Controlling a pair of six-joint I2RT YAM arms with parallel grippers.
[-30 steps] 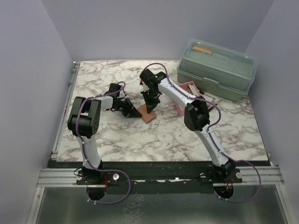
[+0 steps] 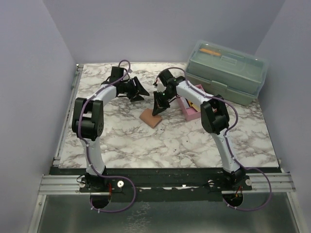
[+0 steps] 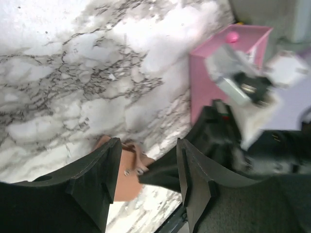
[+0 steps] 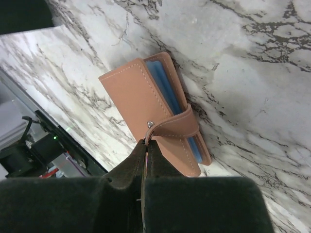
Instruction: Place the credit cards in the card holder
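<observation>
A tan card holder [image 2: 151, 118] with blue inner sleeves [image 4: 165, 87] lies on the marble table. Its strap [image 4: 177, 126] arches over the open side, and the free end rises to my right gripper. That gripper is shut, with the thin strap end pinched at its fingertips beside the metal snap [image 4: 149, 124]. My left gripper [image 2: 141, 95] stands open above the table, just behind the holder in the top view, with nothing between its fingers. No credit card can be made out clearly.
A pink box [image 2: 191, 114] holding several items stands right of the holder, partly under the right arm. A large greenish lidded bin [image 2: 226, 68] fills the back right. Bare marble [image 2: 146, 150] lies in front.
My left gripper has opened and drawn back from the holder, away from the front edge. My right arm has shifted somewhat to the right, and the holder has turned and slid slightly.
</observation>
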